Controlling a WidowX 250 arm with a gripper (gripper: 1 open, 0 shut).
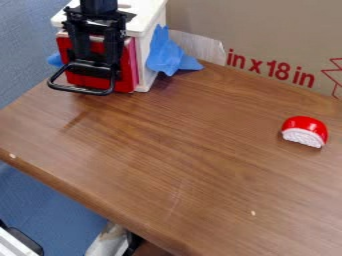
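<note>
My black gripper (83,70) is at the upper left of the camera view, low in front of a red object (126,70) at the base of a white box or stand (147,15). Its dark frame overlaps the red object, and I cannot tell whether the fingers are open or shut. A red brush-like object with a white lower edge (303,128) lies alone on the right side of the wooden table (187,170).
A blue cloth or glove (171,55) lies beside the white box. A cardboard panel (267,40) backs the table. The table's left edge drops to blue flooring (40,200). The middle of the table is clear.
</note>
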